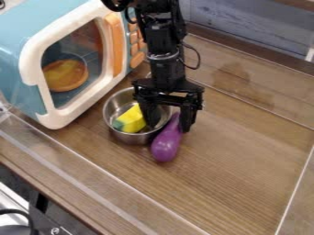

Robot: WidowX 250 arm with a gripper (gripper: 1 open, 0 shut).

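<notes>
A steel bowl (120,130) sits on the wooden counter, holding a yellow block (128,120). A purple eggplant (164,148) lies against the bowl's right side. My black gripper (168,116) is low over the bowl's right part and the top end of the eggplant. Its fingers are dark and overlap, so I cannot tell whether they are open or shut, or on anything.
A toy microwave (37,37) with an orange dish (65,73) inside stands at the back left. The counter's right half (245,156) is clear. Its front edge runs along the lower left, and a wall is at the back.
</notes>
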